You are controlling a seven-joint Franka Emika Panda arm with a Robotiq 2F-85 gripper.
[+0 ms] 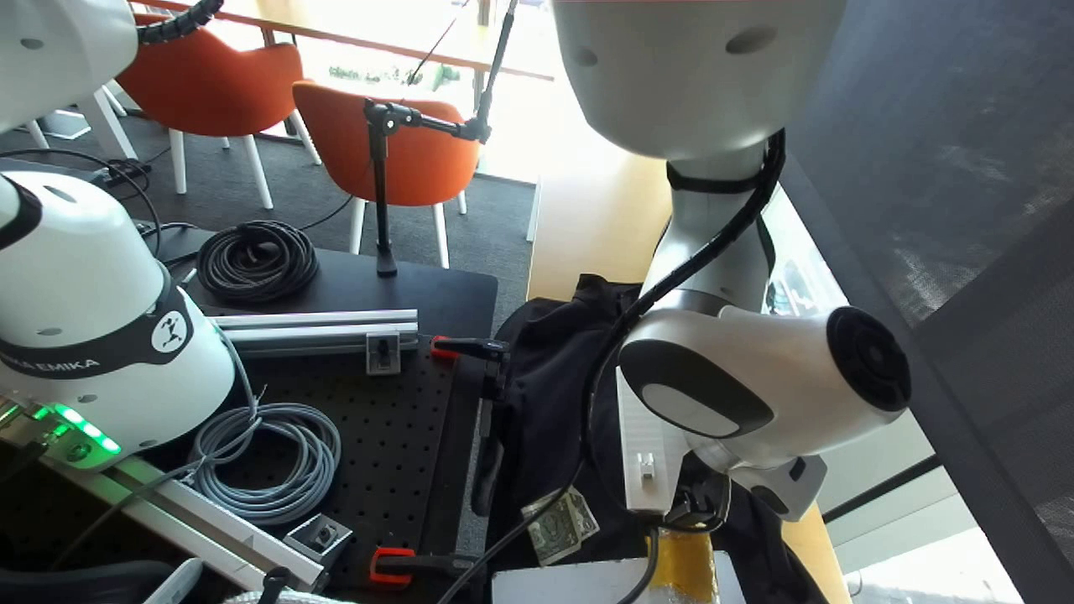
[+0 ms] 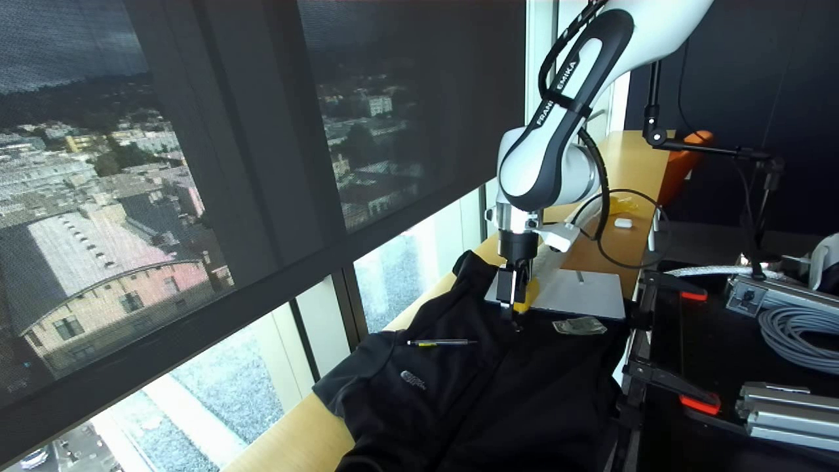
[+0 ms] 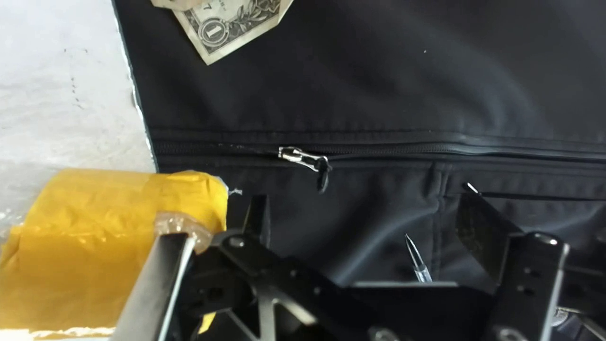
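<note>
A black jacket (image 2: 503, 393) lies flat on the wooden ledge. In the wrist view its zipper runs across the middle, with a silver zipper pull (image 3: 305, 158) on it. My gripper stands open over the jacket, its two fingers (image 3: 483, 230) wide apart and nothing held between them. Between and below the fingers, a pen (image 3: 418, 258) shows its silver tip, the rest hidden behind the gripper; the other exterior view shows the whole pen (image 2: 442, 342) on the jacket. The zipper pull sits just beyond the fingertips in the wrist view.
Yellow tape (image 3: 102, 233) wraps something on a white board (image 3: 68, 85), close beside the left finger. A folded dollar bill (image 2: 579, 325) rests on the jacket near the board. The window blind (image 2: 259, 196) rises along one side, and clamps (image 2: 676, 385) hold the black table opposite.
</note>
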